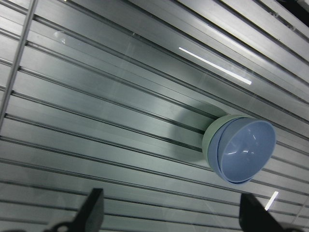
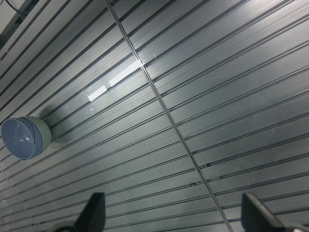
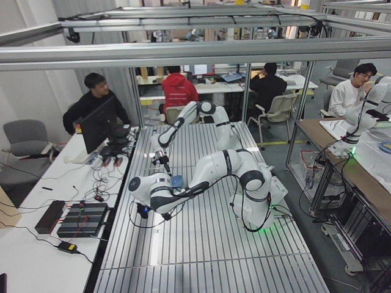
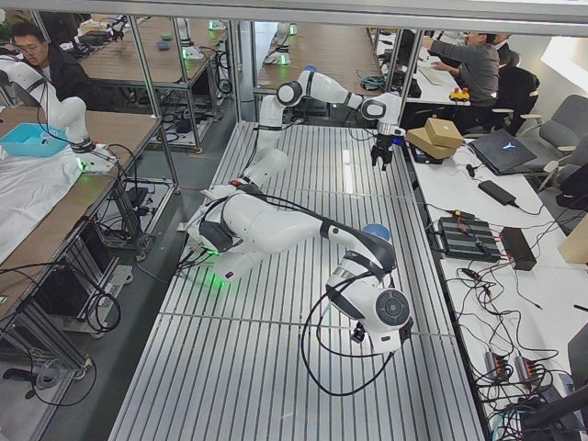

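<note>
A stack of blue bowls in a pale green bowl (image 1: pixel 244 150) rests on the slatted table (image 1: pixel 96 130), right of centre in the left wrist view and at the left edge in the right wrist view (image 2: pixel 19 137). My left gripper is open above the table, empty, near the front in the camera left view, with the bowls beyond it. My right gripper is also open and empty, above bare table, on the far side of the bowls in that view.
A side desk (image 3: pixel 30 256) with monitor, black boxes and cables runs along the table, a seated person behind it. Another arm (image 3: pixel 360 122) stands on a neighbouring bench. Most of the slatted surface is clear.
</note>
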